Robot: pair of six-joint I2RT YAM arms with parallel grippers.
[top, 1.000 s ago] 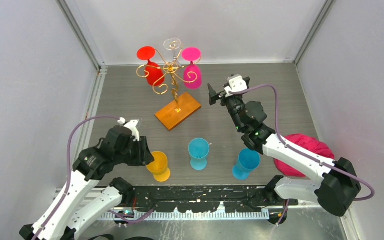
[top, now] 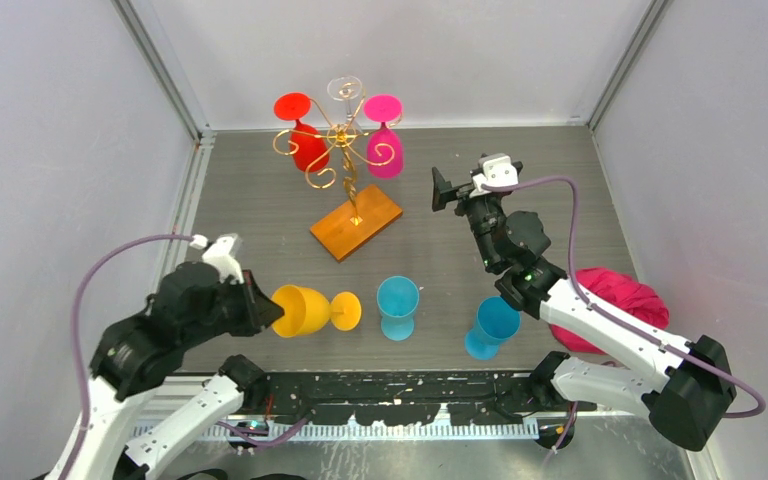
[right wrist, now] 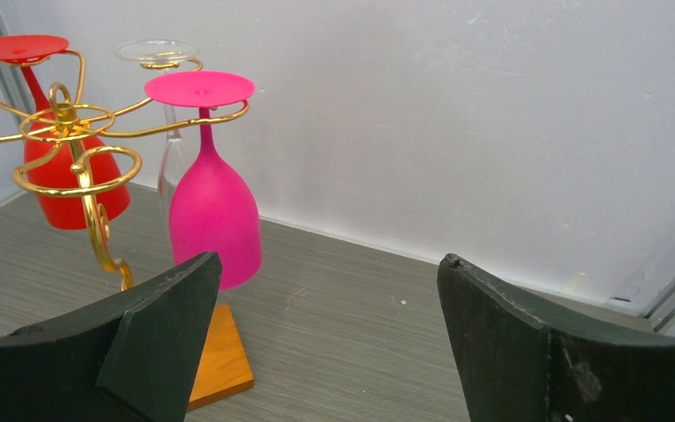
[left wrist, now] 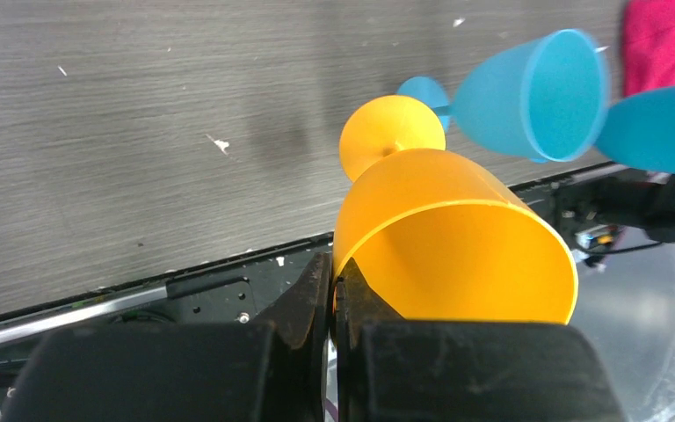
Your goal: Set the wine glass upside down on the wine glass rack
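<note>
My left gripper is shut on the rim of the yellow wine glass point(top: 302, 311). Raised off the table, that glass lies tilted on its side in the top view, its foot pointing right. In the left wrist view its mouth faces toward the camera. The gold wine glass rack point(top: 348, 165) on a wooden base point(top: 343, 238) stands at the back. From it hang a red glass point(top: 308, 150), a pink glass point(top: 385, 155) and a clear glass point(top: 345, 88), all upside down. My right gripper is open and empty, right of the rack.
Two blue glasses point(top: 397, 300) stand upright along the table's front. A crumpled red cloth point(top: 610, 305) lies at the right, under the right arm. Table space between the rack base and the yellow glass is clear.
The glass has risen and tipped from upright to sideways. The right gripper has shifted slightly right.
</note>
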